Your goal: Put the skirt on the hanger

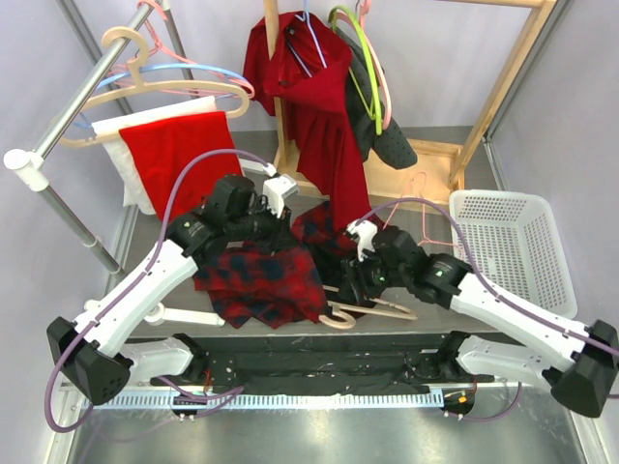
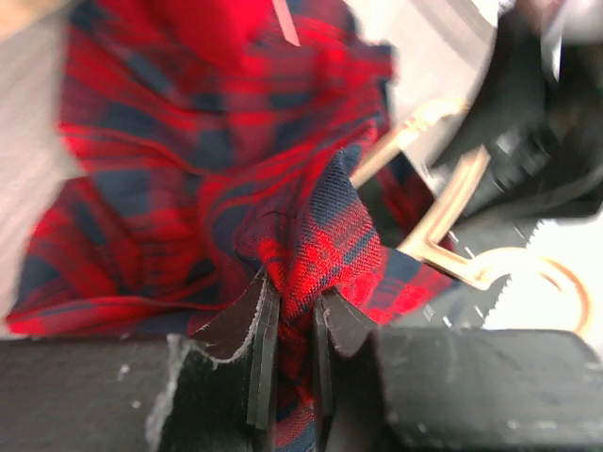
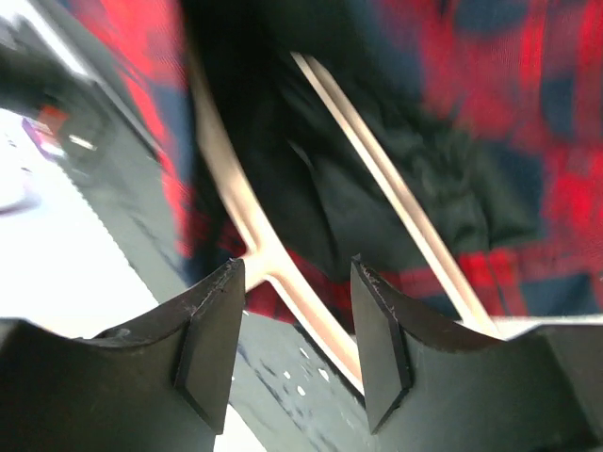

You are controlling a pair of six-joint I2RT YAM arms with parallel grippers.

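Note:
The red-and-navy plaid skirt [image 1: 253,284] lies crumpled on the grey floor. My left gripper is shut on a bunched fold of it. A beige hanger lies partly under the skirt, its hook showing at the skirt's front edge in the top view and at the right in the left wrist view. My right gripper hangs over the hanger, part open, with one hanger bar seen beyond and between its fingertips; whether it touches the bar I cannot tell.
A white plastic basket [image 1: 527,251] stands at the right. A metal rack [image 1: 58,121] with hangers and cloths is at the left, a wooden rack [image 1: 513,68] with red and dark garments at the back. Pink hangers lie beside the basket.

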